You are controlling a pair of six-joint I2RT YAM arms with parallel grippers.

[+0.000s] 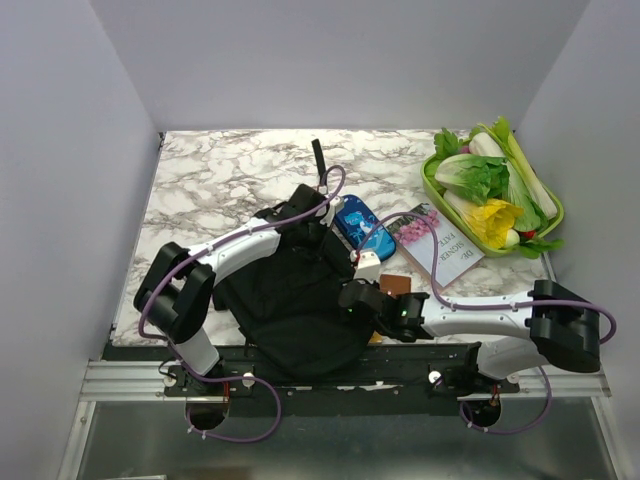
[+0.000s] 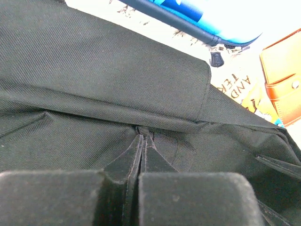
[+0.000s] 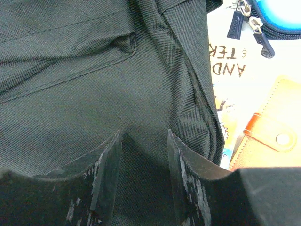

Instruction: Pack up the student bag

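The black fabric bag (image 1: pixel 285 295) lies flat and rumpled at the front of the table, partly covered by both arms. In the left wrist view my left gripper is shut above the bag's cloth, its tips by a small ribbed tab (image 2: pixel 143 130) under a flap edge; no cloth shows pinched between them. My right gripper stands open over the bag's right part, with nothing between its fingers. Right of the bag lie a blue zipped case (image 1: pixel 364 228), a brown leather-like item (image 3: pixel 265 136) and a book with pink flowers (image 1: pixel 437 245).
A green basket (image 1: pixel 430 190) full of vegetables stands at the back right. A black strap (image 1: pixel 319 160) reaches back from the bag. Bare marble table (image 1: pixel 230 165) shows at the back left. Printed paper (image 3: pixel 230 61) lies beside the bag's right edge.
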